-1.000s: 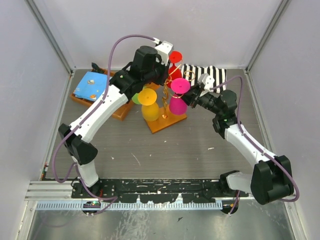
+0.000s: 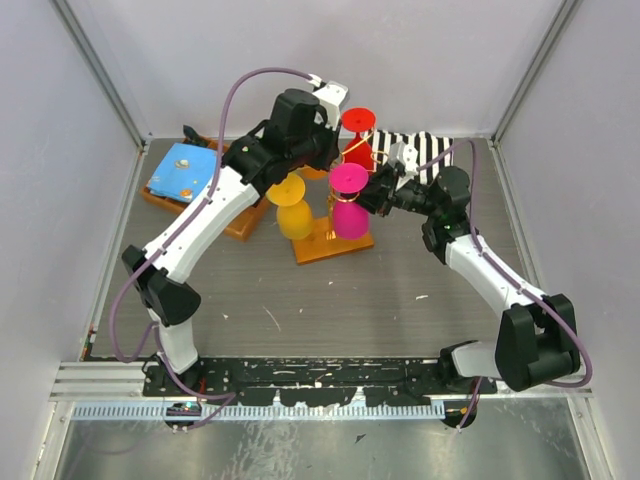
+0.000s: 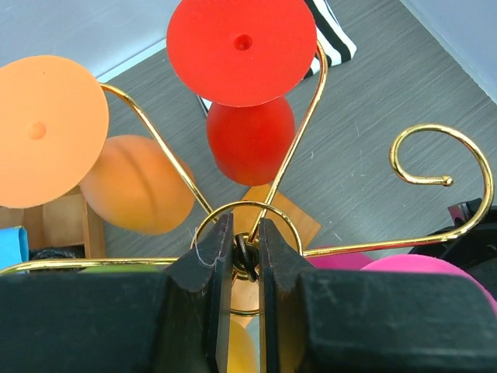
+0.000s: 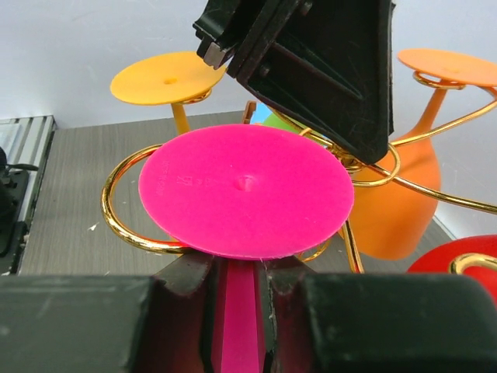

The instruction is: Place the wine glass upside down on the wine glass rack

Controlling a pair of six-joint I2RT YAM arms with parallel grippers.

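The pink wine glass point(image 2: 350, 220) hangs upside down within a gold loop of the rack, its round foot point(image 4: 245, 190) on top. My right gripper is shut on its stem just beneath that foot. At the rack's top centre, my left gripper is shut on the central gold wire of the rack point(image 3: 291, 151). Yellow point(image 2: 295, 220), red point(image 3: 252, 140) and orange point(image 3: 138, 186) glasses also hang upside down around the rack. The rack's wooden base point(image 2: 335, 243) rests on the table.
Behind on the left stands a wooden box point(image 2: 160, 200) with a blue item point(image 2: 183, 172) on it. A black-and-white striped cloth point(image 2: 430, 148) lies at the back right. The table's front half is clear.
The pink glass and my right gripper have moved left and slightly toward the front. The rack's loops and hanging glasses have turned a little with them. The left gripper has barely shifted.
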